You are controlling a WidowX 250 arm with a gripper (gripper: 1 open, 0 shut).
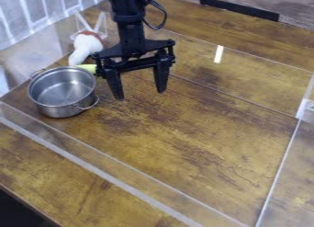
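My black gripper [136,73] hangs over the upper middle of the wooden table, open, with its fingers spread left and right and pointing down. To its lower left sits a steel pot [61,91]. Behind the pot, a white plush-like object [87,47] lies beside a small yellow-green item [88,69] partly hidden by my gripper.
The wooden table [196,148] is clear in the middle and right. Clear transparent walls border it at left, front and right. A dark strip [276,10] runs along the back right.
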